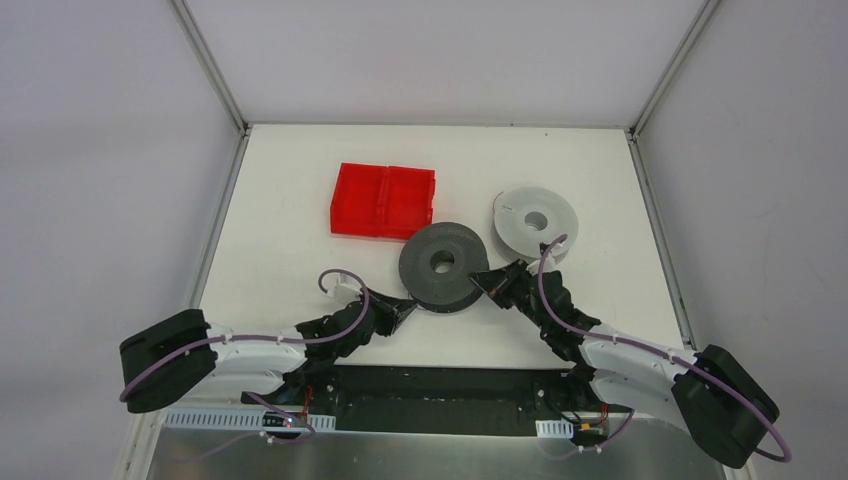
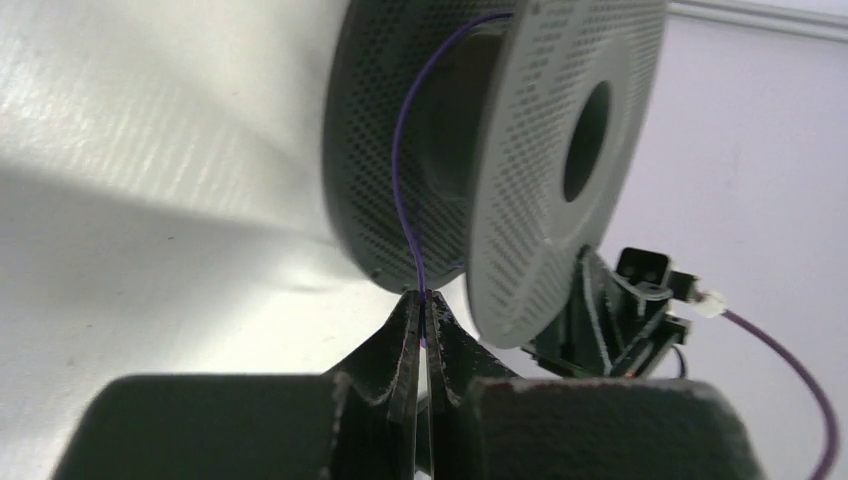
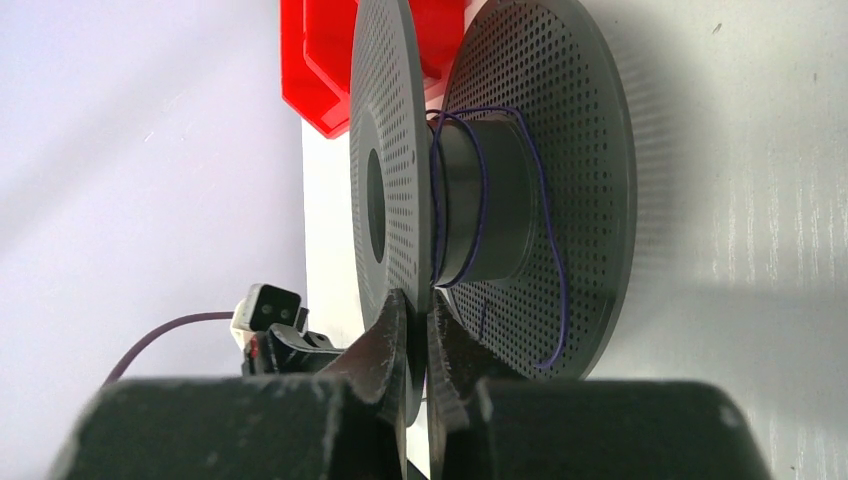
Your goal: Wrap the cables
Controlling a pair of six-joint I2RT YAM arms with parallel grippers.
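A dark grey spool [image 1: 423, 237] lies flat on the table between my arms. My right gripper [image 1: 473, 277] is shut on the rim of the spool's upper flange [image 3: 388, 150]. Loose turns of thin purple cable [image 3: 483, 190] hang around the spool's core [image 3: 510, 200], and one strand droops onto the lower flange [image 3: 600, 200]. In the left wrist view the cable [image 2: 397, 170] runs from the core out to the fingertips of my left gripper, which is shut on it. That gripper stands at the spool's near left edge.
A red divided box [image 1: 360, 200] sits behind the spool, close to its edge. To the right, a light grey spool [image 1: 515, 215] lies behind my right arm. Table to the left of the red box is clear.
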